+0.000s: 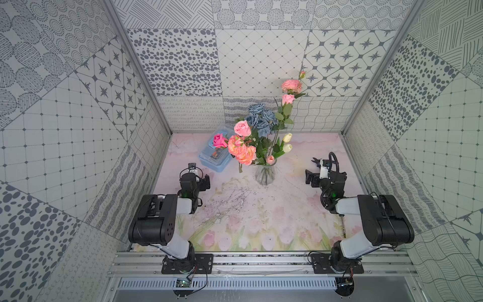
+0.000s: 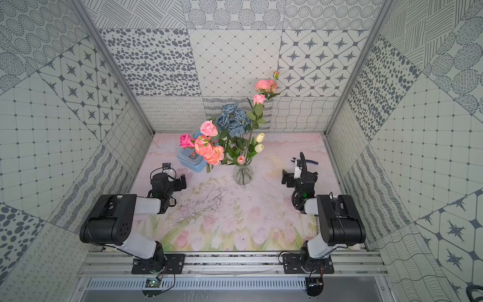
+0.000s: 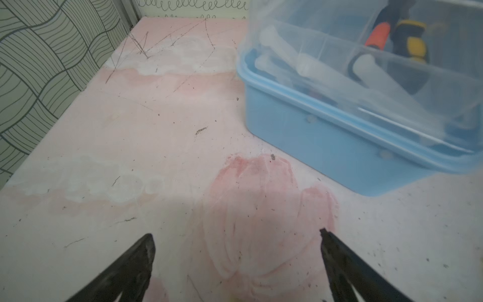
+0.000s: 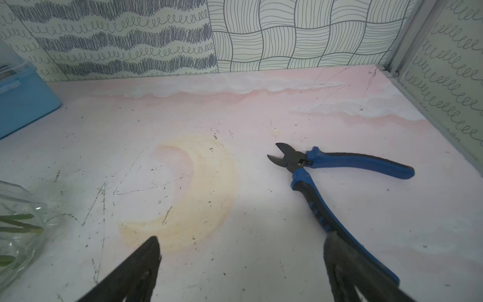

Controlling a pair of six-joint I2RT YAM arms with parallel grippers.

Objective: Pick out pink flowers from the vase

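A glass vase (image 1: 265, 173) stands at the middle of the table, holding pink roses (image 1: 242, 127), a magenta rose (image 2: 186, 140), coral blooms (image 2: 214, 155), a tall pink stem (image 2: 259, 99), blue roses (image 2: 232, 118) and white tulips (image 2: 260, 147). My left gripper hangs low left of the vase, open and empty, in front of the blue box. My right gripper is open and empty right of the vase, with pliers beyond it.
A blue lidded box (image 3: 332, 151) with tools sits behind left of the vase, partly under the flowers. Blue-handled pliers (image 4: 360, 161) lie at the right. The front middle of the table is clear.
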